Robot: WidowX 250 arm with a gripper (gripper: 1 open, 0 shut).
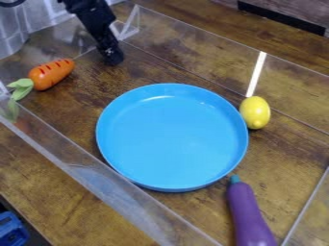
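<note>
My black gripper (111,54) hangs at the upper left, low over the wooden table behind the orange toy carrot (52,73); its fingertips are dark and hard to make out. A blue plate (171,135) lies empty in the middle. A yellow egg-shaped toy (255,112) with a white stick or strip above it lies right of the plate. A purple toy eggplant (249,213) lies at the lower right.
Clear plastic walls (161,216) edge the work area. The wood between gripper and plate is free, as is the upper middle of the table.
</note>
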